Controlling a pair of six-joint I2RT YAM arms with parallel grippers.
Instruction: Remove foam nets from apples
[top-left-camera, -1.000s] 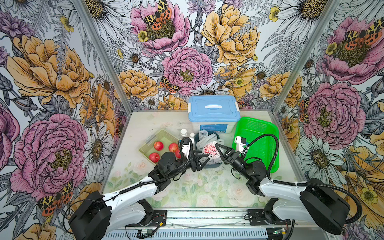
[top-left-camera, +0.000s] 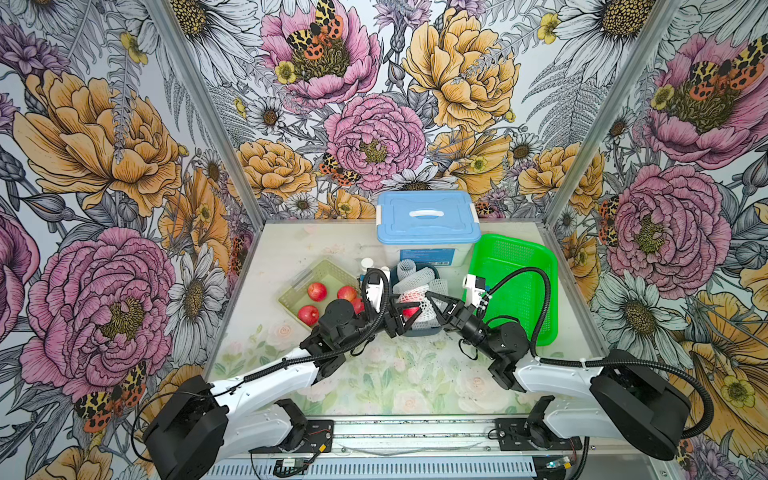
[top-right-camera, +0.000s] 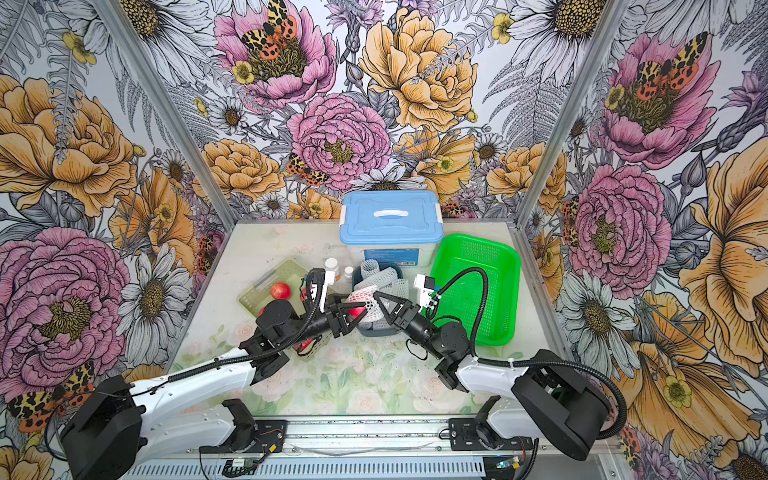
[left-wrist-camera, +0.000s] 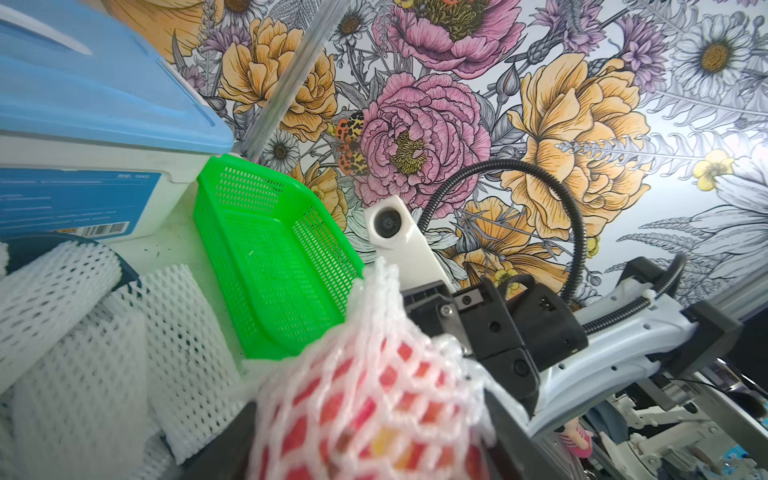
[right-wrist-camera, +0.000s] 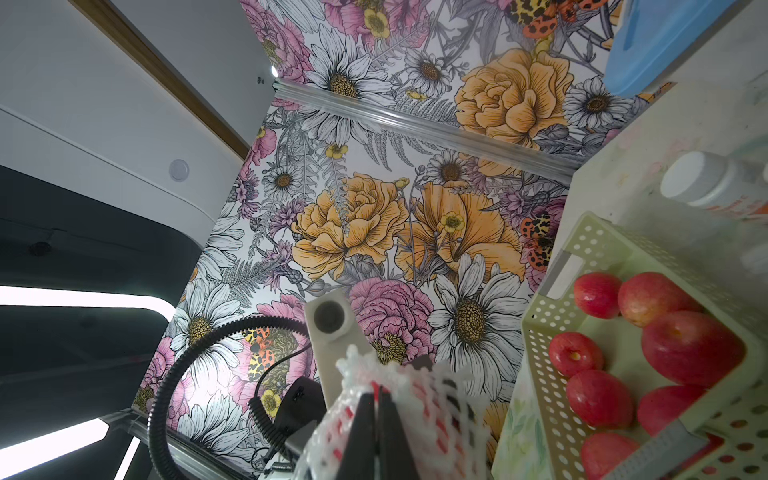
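Observation:
A red apple (top-right-camera: 357, 311) is between the fingers of my left gripper (top-left-camera: 413, 314), which look closed in on both its sides. Its white foam net (left-wrist-camera: 384, 300) still covers the end facing the left wrist camera and is drawn to a point toward the right arm. My right gripper is shut, pinching that net. In the top views bare red skin shows on the apple's left, with netting on its right. The hidden contact between left fingers and apple is only partly visible.
Below the grippers a dark bin holds several empty foam nets (left-wrist-camera: 96, 384). A pale green basket (right-wrist-camera: 552, 320) of bare apples stands left. The empty green basket (top-left-camera: 512, 308) is right. A blue-lidded box (top-left-camera: 428, 217) and white bottles (right-wrist-camera: 694, 177) stand behind.
The left gripper has moved slightly right and closed in around the apple. The net has become more stretched toward the right gripper, and more bare apple shows on the left.

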